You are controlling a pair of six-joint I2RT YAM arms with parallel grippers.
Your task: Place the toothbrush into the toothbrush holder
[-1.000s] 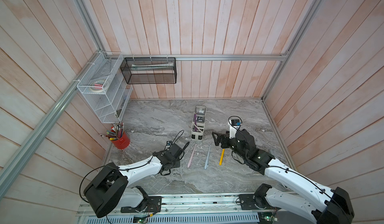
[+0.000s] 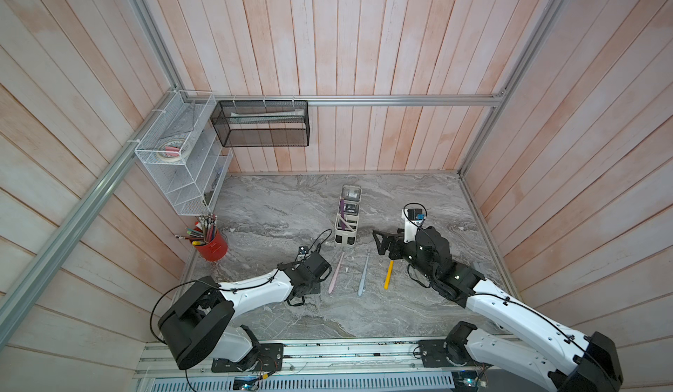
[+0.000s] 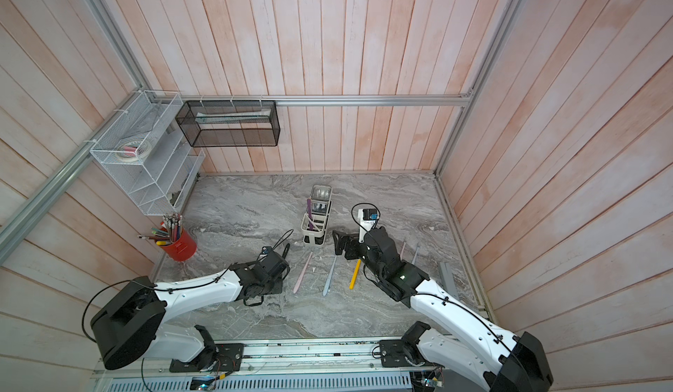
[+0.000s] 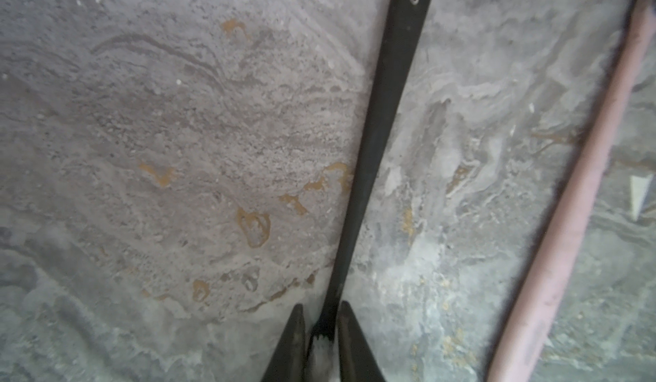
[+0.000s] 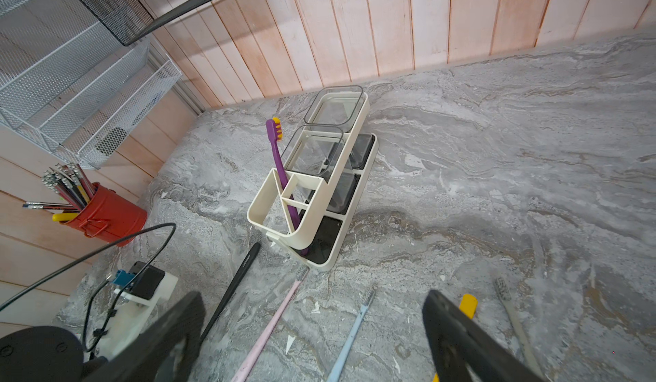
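In the left wrist view, a black toothbrush (image 4: 379,122) runs up from my left gripper, whose fingers are closed on its head end beside the pale bristles. Its shaft lies close over the marble; contact with the surface cannot be told. The cream toothbrush holder (image 5: 321,207), with clear-lidded compartments, stands toward the back in the right wrist view. One purple toothbrush (image 5: 280,163) leans upright in its front cup. My right gripper is open above the table, nothing between its spread fingers.
A pink toothbrush (image 5: 273,324), a blue one (image 5: 352,337), a yellow one (image 5: 467,307) and a grey one (image 5: 516,320) lie on the marble. At the left stand a red bucket (image 5: 112,214) of pencils and white wire shelves (image 5: 102,101). Marble right of the holder is clear.
My left gripper has shifted slightly right; the right arm barely moved.
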